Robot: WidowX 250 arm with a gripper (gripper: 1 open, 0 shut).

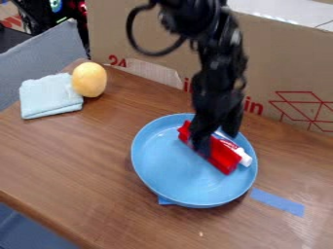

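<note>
A black robot gripper (211, 136) reaches down into a blue plate (169, 175), open, its fingers around a red object (223, 161) lying diagonally there. A white tube with a red label (243, 157) lies beside the red object on the plate. The gripper partly covers both, and whether it touches them is unclear.
A yellow oval object (89, 80) and a folded pale cloth (50, 95) sit at the back left of the wooden table (78, 165). A cardboard wall (293, 68) stands behind. Blue tape (277, 202) shows by the plate. The left and front table are otherwise clear.
</note>
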